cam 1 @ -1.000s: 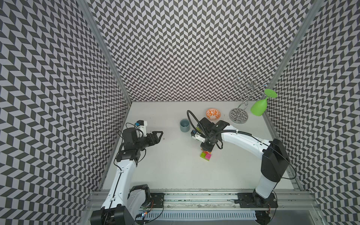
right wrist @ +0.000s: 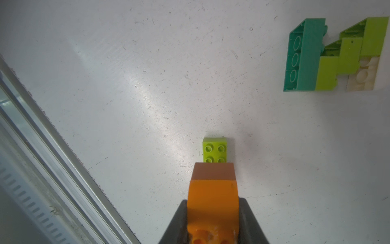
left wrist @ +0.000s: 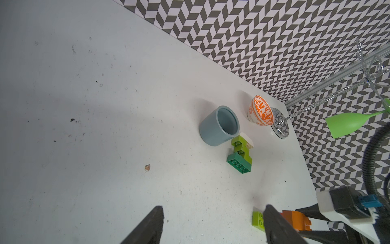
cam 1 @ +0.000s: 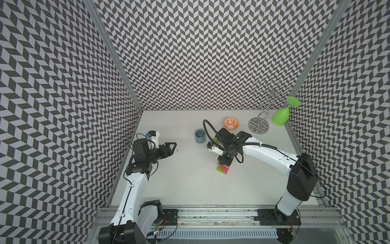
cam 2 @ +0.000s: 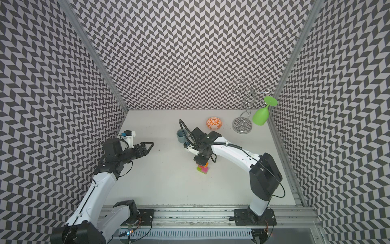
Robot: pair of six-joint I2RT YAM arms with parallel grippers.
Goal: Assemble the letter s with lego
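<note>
My right gripper is shut on an orange brick [right wrist: 213, 191], held over a lime brick [right wrist: 214, 148]; a pink brick [cam 1: 225, 168] shows beside the lime one in the top views. A group of bricks lies apart from these: a teal brick [right wrist: 308, 57], several lime bricks [right wrist: 373, 36] and a cream brick [right wrist: 361, 81]. My left gripper [cam 1: 172, 147] stands open at the left side of the table, nothing between its fingers.
A grey cup [left wrist: 215, 130], an orange-patterned bowl [cam 1: 230, 123] and a metal stand [cam 1: 258, 125] with a green glass [cam 1: 280, 116] are at the back. The table's left half [cam 1: 170, 183] is clear.
My right arm has shifted slightly, its elbow moving a little to the right. The left arm has not visibly moved.
</note>
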